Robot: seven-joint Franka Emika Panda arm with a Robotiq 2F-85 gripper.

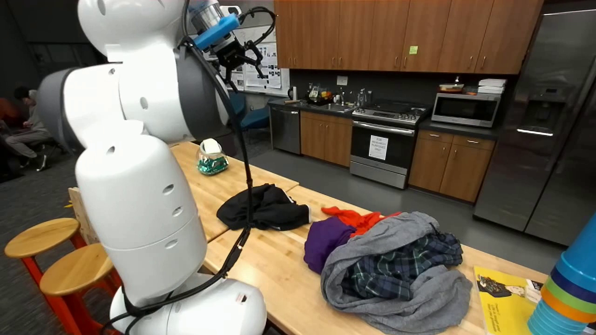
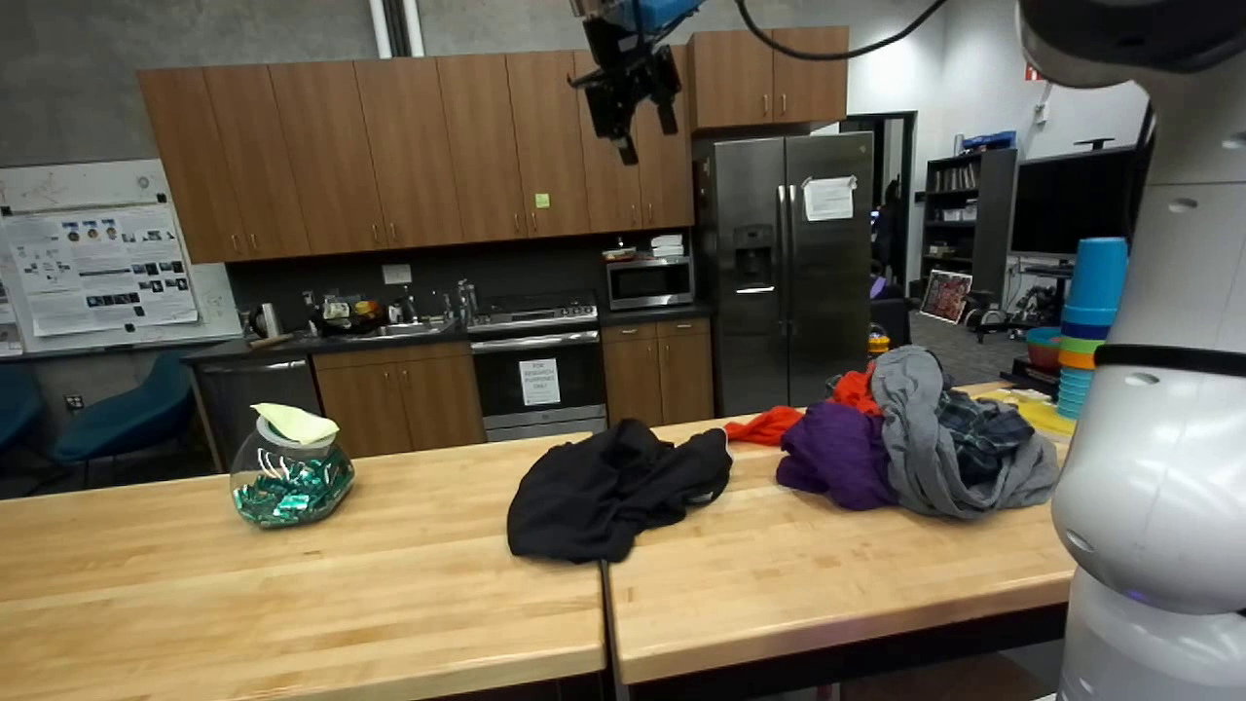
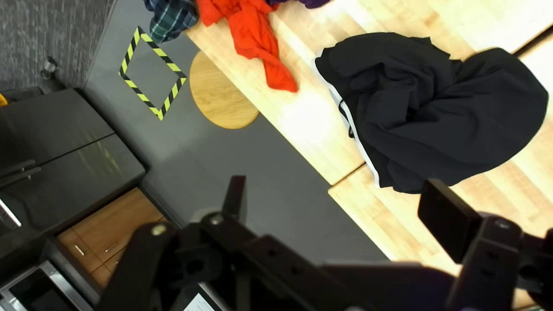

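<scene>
High above the table, my gripper hangs open, and nothing is between its fingers. In the wrist view its two fingers stand wide apart. A black garment lies crumpled across the seam between two tables, well below the gripper; a white edge shows on one side of it. To its right in exterior view 2 is a heap of clothes: a red cloth, a purple cloth, a grey garment and a dark plaid shirt.
A glass bowl of green-wrapped items stands on the left table. Past the heap lie a yellow magazine and a stack of blue cups. The wooden tabletop is bare around the black garment. Stools stand near the arm.
</scene>
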